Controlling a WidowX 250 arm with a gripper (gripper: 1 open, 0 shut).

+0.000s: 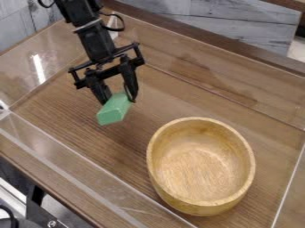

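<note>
My black gripper (pixel 113 89) hangs over the left middle of the wooden table, shut on a green block (pixel 113 109), which is held tilted below the fingers. Whether the block touches the table is hard to tell. An empty round beige container (pixel 201 134) stands at the lower right of the view, to the right of and in front of the gripper.
The wooden table (pixel 215 80) has free room behind the container and around the gripper. A grey marbled surface runs along the back. A light edge borders the table at the left, with dark cables at the lower left corner.
</note>
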